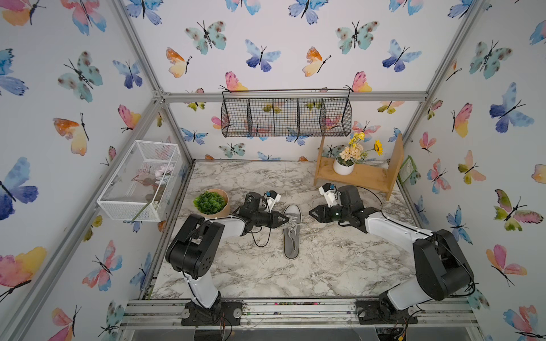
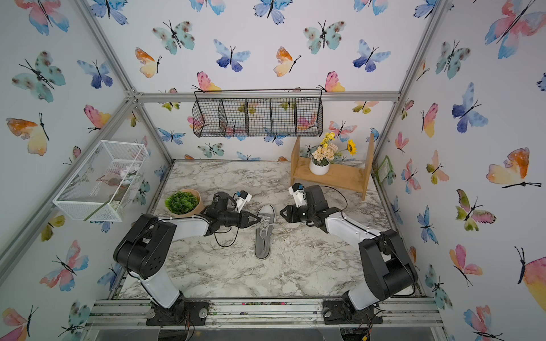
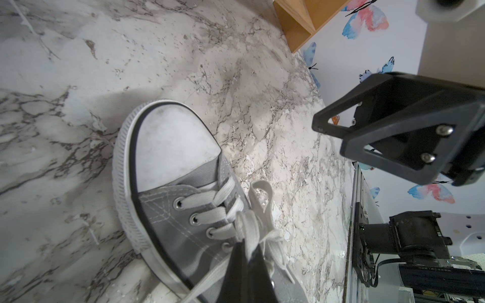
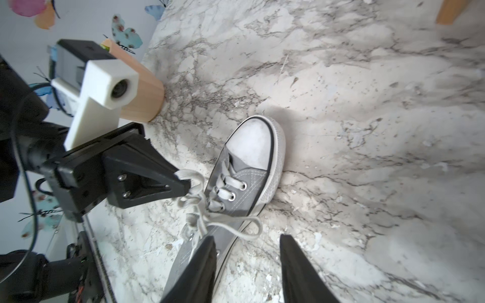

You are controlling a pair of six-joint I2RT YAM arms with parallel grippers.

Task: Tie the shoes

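Observation:
One grey canvas shoe with a white toe cap (image 1: 291,245) lies at mid-table, its toe toward the back wall. Over its tongue the white shoelace (image 3: 247,224) is bunched into a knot with loops. At the toe's left, my left gripper is shut, a loop of lace running into its fingertips. On the other side my right gripper stands open and empty, apart from the shoe. A free lace loop (image 4: 256,228) sticks out over the shoe's right edge toward it. The left gripper partly hides the knot in the left wrist view.
A green plant in a round wooden pot (image 1: 223,209) stands close behind the left arm. At the back right is a wooden shelf (image 1: 364,177) with a flower pot. The table in front and to the right of the shoe is clear.

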